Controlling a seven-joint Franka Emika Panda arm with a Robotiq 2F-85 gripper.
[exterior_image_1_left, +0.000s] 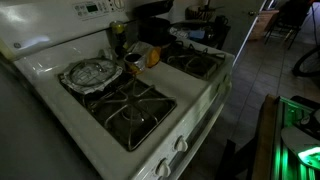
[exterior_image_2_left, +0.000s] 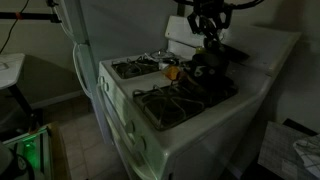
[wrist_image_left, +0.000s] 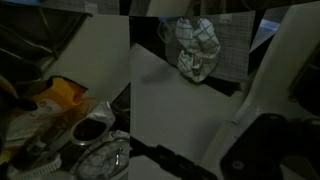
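A dark, round, pan-like object (exterior_image_1_left: 155, 8) is raised above the back of the stove, at the top edge of exterior view 1. In exterior view 2, my gripper (exterior_image_2_left: 212, 42) is high above the stove, shut on this dark object; its fingers blend into the shadow. Beneath it a black pot (exterior_image_2_left: 208, 68) stands on the stove (exterior_image_2_left: 150, 125). The wrist view is dim, and I cannot make out the fingertips against the dark shapes there.
A foil-covered round pan (exterior_image_1_left: 90, 75) lies on the back-left burner. Bottles and an orange package (exterior_image_1_left: 153, 57) crowd the middle of the stovetop. The front-left burner grate (exterior_image_1_left: 133, 112) is bare. A checkered cloth (wrist_image_left: 197, 48) shows in the wrist view.
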